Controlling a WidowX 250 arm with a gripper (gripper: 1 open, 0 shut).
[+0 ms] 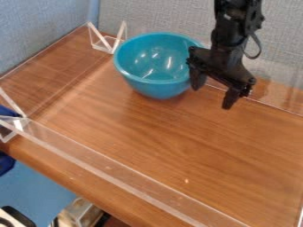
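My black gripper (214,82) is at the back of the table, just right of a large turquoise bowl (151,66). It is open, one finger by the bowl's right side and the other hanging over the wood further right. I see nothing held between the fingers. Whether the nearer finger touches the bowl is unclear.
The wooden table (178,164) is clear in the middle and front, with clear panels along its edges. White brackets (106,38) stand at the back left. A dark blue object (7,115) is at the left edge, beside a blue floor area.
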